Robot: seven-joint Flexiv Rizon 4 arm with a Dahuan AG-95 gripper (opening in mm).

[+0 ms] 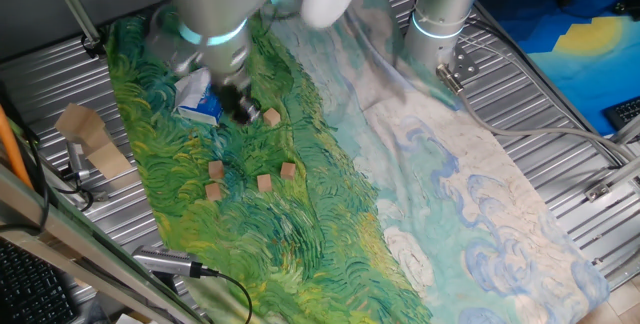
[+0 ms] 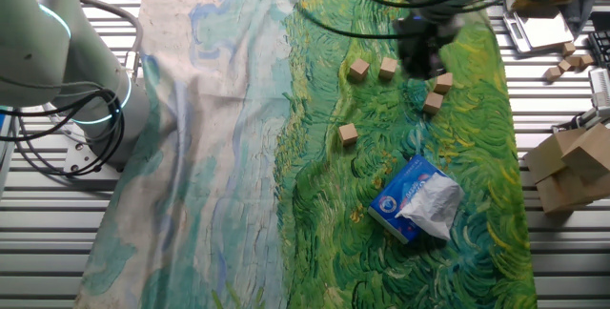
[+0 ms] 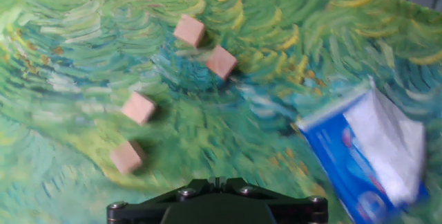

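Several small wooden cubes lie apart on the green part of the cloth. In exterior view 1 one cube (image 1: 271, 117) sits just right of my gripper (image 1: 244, 113), while a loose group, including a cube (image 1: 264, 182), lies nearer the front. Exterior view 2 also has the lone cube (image 2: 348, 134) apart from the others. Above the cloth, my gripper looks shut, nothing showing between its fingertips. Ahead of it in the wrist view are a near-left cube (image 3: 128, 157), another cube (image 3: 139, 108) and a farther pair; the lone cube is out of that view.
A blue tissue pack (image 1: 203, 107) with white tissue sticking out stands left of the gripper. An open cardboard box (image 1: 92, 142) lies off the cloth, beyond its left edge. The pale right half of the cloth (image 1: 440, 179) is clear.
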